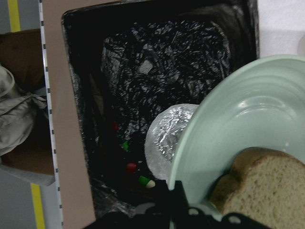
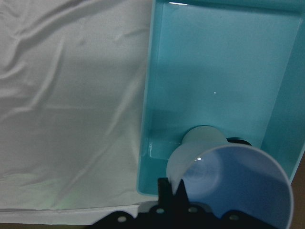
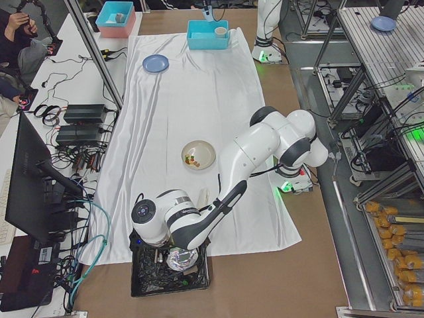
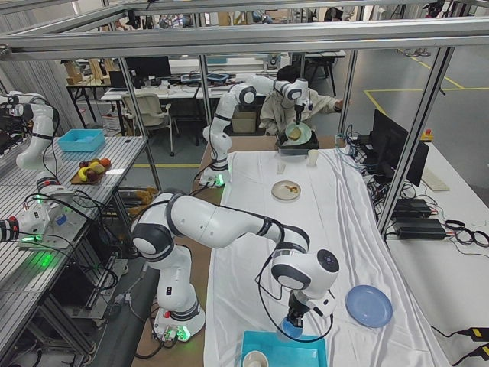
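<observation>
My left gripper is shut on the rim of a mint plate [image 1: 238,119] with bread [image 1: 267,186] on it, above a black bin [image 1: 143,57] lined with plastic, holding crumpled foil [image 1: 167,129] and small bits. My right gripper is shut on the rim of a blue cup [image 2: 238,191], above a turquoise box [image 2: 219,71], where another cup [image 2: 200,133] stands partly hidden below it.
A beige plate with scraps [image 3: 205,152] lies mid-cloth; a blue plate [image 4: 369,306] lies beside the turquoise box. Pale items [image 4: 312,157] stand near the black bin. A monitor and cables line one side.
</observation>
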